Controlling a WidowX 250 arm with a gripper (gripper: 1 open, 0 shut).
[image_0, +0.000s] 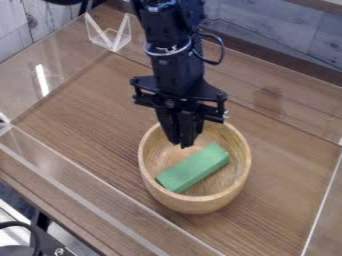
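A round wooden bowl (158, 190) sits on the wooden table, holding a green rectangular block (193, 168) that lies diagonally on its floor. My dark gripper (179, 128) hangs over the back part of the bowl, above and behind the block. Its fingers point down; whether anything is between them or how far apart they stand is unclear.
The wooden table (80, 130) is clear to the left and right of the bowl. A white wire object (11, 120) is at the left edge, and a dark round item (20, 240) is partly seen at the lower left corner. Grey walls border the back.
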